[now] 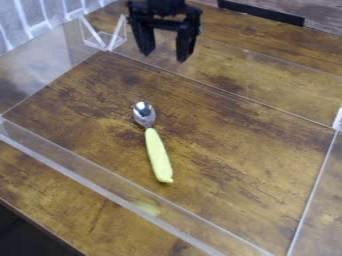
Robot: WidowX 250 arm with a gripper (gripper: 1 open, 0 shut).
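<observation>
A spoon with a silver bowl (144, 113) and a long pale yellow-green handle (159, 155) lies on the wooden table (247, 150) at the middle. My dark gripper (162, 44) hangs at the top of the view, well behind and above the spoon. It is blurred, with two finger parts spread apart and nothing visible between them.
Clear transparent walls (315, 205) border the work area. A white wire stand (102, 32) is at the back left, and a dark strip (261, 12) runs along the back. The table around the spoon is free.
</observation>
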